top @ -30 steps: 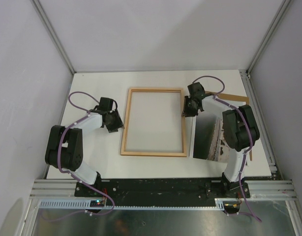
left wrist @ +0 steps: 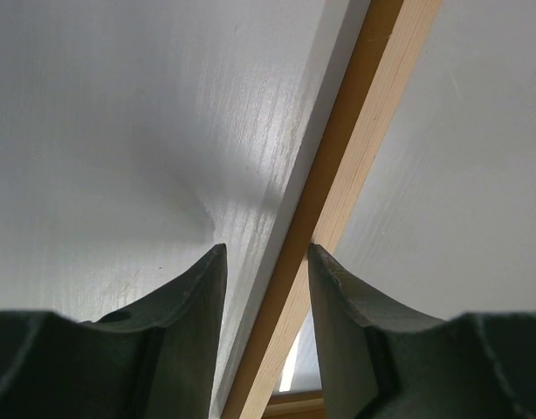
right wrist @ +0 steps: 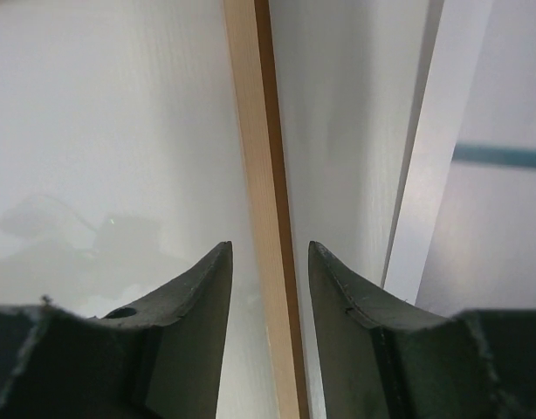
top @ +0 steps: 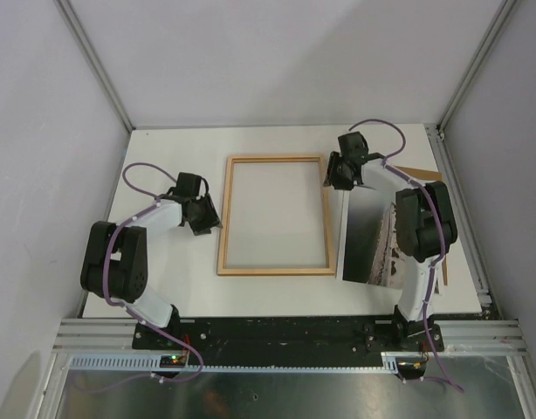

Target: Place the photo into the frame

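The wooden frame lies in the middle of the white table, a pale panel inside it. My left gripper is at its left edge, part open, one fingertip against the wooden strip, nothing clearly held. My right gripper is over the frame's right edge, part open, with the strip below and between its fingertips. The photo, a dark picture with a pale border, lies right of the frame, partly under my right arm.
More flat pieces with a wooden edge lie under and beside the photo at the right. The table is bare at the front and back. Walls stand at the back and sides.
My right gripper has moved toward the back of the table. The frame has shifted slightly to the right at its front. My left arm is almost unchanged.
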